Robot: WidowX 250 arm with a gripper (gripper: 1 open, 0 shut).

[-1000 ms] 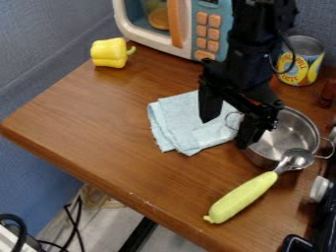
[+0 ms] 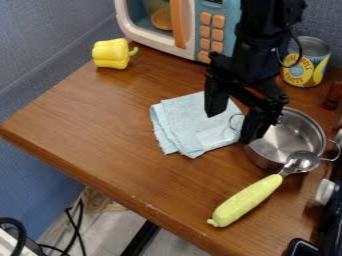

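My black gripper (image 2: 235,113) hangs above the folded light blue cloth (image 2: 185,126) and the left rim of a steel pot (image 2: 293,131), its fingers apart and pointing down, with nothing visible between them. The pot stands at the right of the wooden table, partly behind the gripper. A yellow-handled ladle or spoon (image 2: 250,197) leans on the pot's front rim, its handle reaching toward the table's front.
A yellow pepper (image 2: 112,53) lies at the back left, beside a toy microwave (image 2: 178,22). A can (image 2: 306,66) and small bottle (image 2: 334,97) stand at the back right. The table's left half (image 2: 94,130) is otherwise clear.
The gripper has shifted very slightly over the last second, staying above the cloth and pot. The objects on the table have not visibly moved.
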